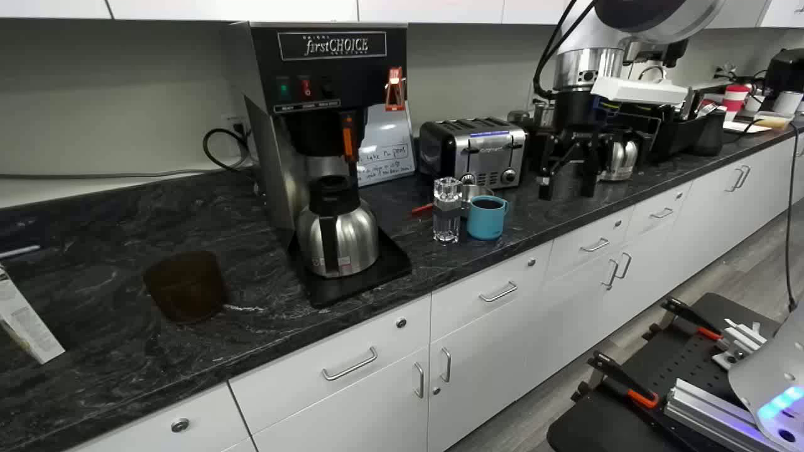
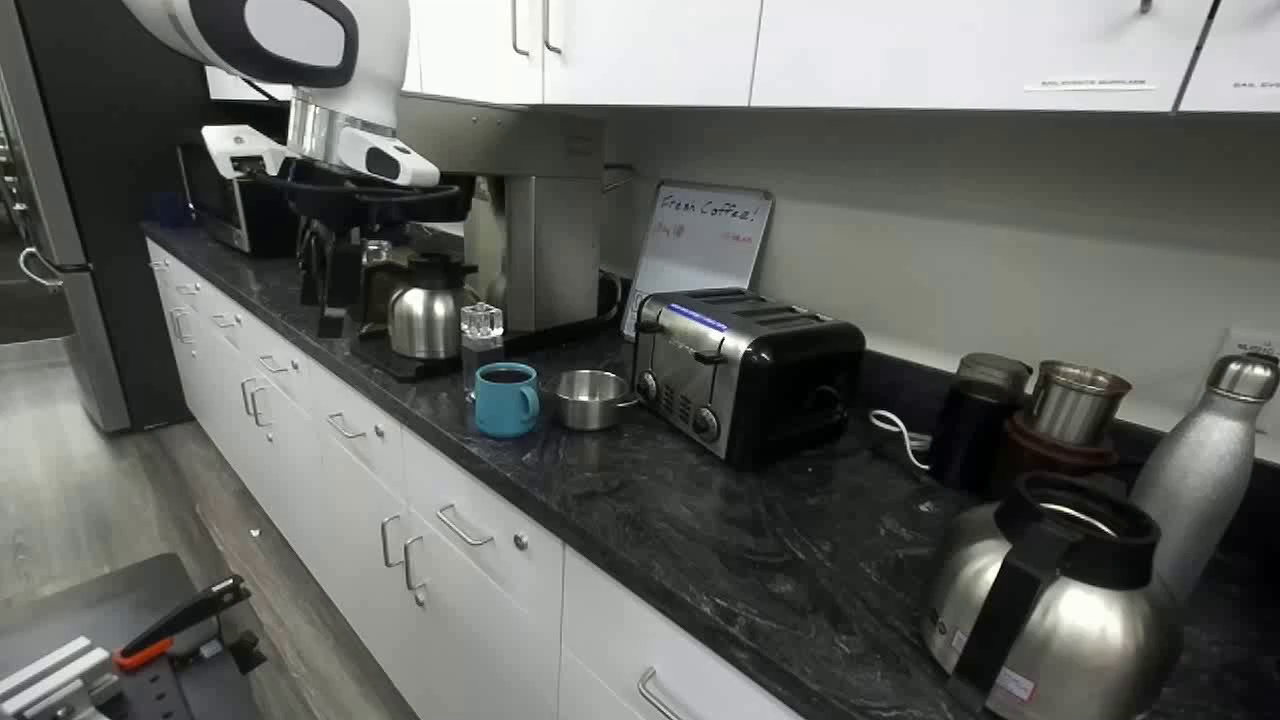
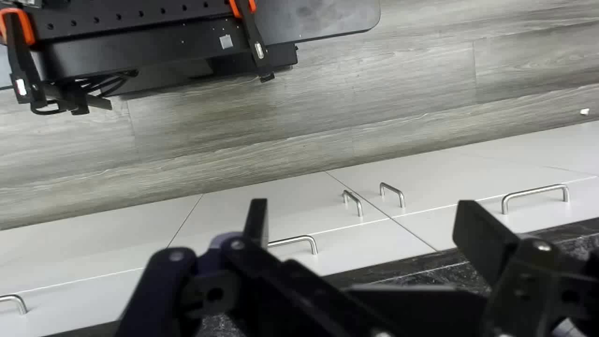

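My gripper stands open in the wrist view, its two dark fingers wide apart with nothing between them. Below it in that view are the counter's edge, white drawer fronts and the floor. In exterior view 1 the gripper [image 1: 570, 169] hangs over the counter, to the right of the toaster [image 1: 482, 154]. A blue mug [image 1: 487, 218] with dark contents stands near the front edge, beside a clear grinder [image 1: 446, 211]. Exterior view 2 shows the mug [image 2: 506, 402] with a small steel pan [image 2: 589, 400] next to it. Neither is touched by the gripper.
The coffee maker [image 1: 324, 75] holds a steel carafe [image 1: 347, 237]. Another carafe [image 2: 1056, 612] and a silver bottle [image 2: 1212, 462] stand at the near right in exterior view 2. Counter space before the toaster holds the mug, pan and grinder. A black cart [image 3: 168, 50] stands across the floor.
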